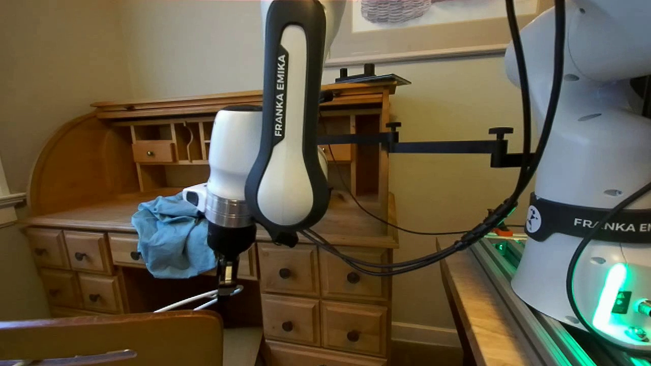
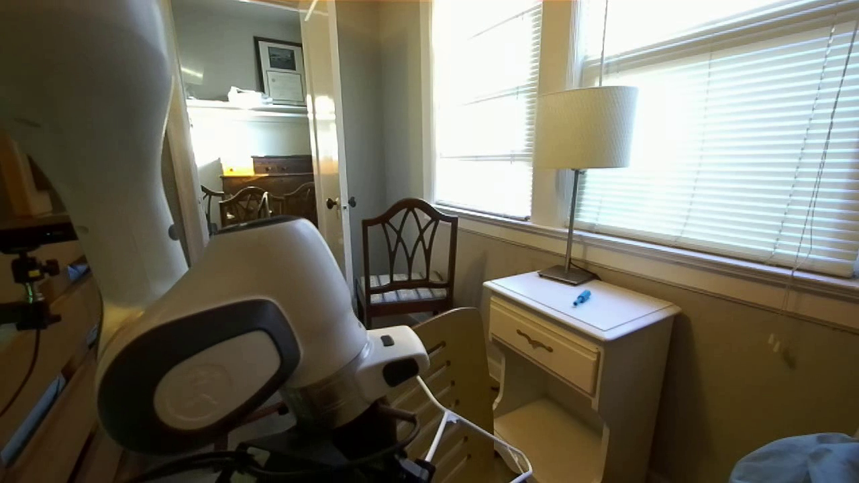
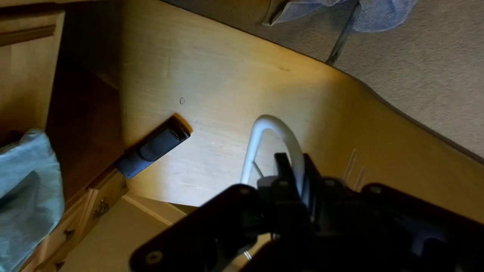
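A white hanger (image 1: pixel 184 301) hangs from my gripper (image 1: pixel 228 292), which is shut on it, above the wooden chair. In the wrist view the hanger's rounded white end (image 3: pixel 273 123) sticks out past the black fingers (image 3: pixel 283 167). Exterior view 2 has the hanger (image 2: pixel 447 418) spreading out to the right below the arm, its frame thin and bent; the fingertips are hidden there. A blue cloth (image 1: pixel 172 237) drapes over the desk's front edge, to the left of my gripper.
The wooden chair back (image 1: pixel 110 341) rises in front of the desk (image 1: pixel 305 235). A black remote-like object (image 3: pixel 156 147) lies on the chair seat (image 3: pixel 217 81). A white nightstand (image 2: pixel 592 310) carries a lamp (image 2: pixel 586 129) and a small blue object (image 2: pixel 582 298).
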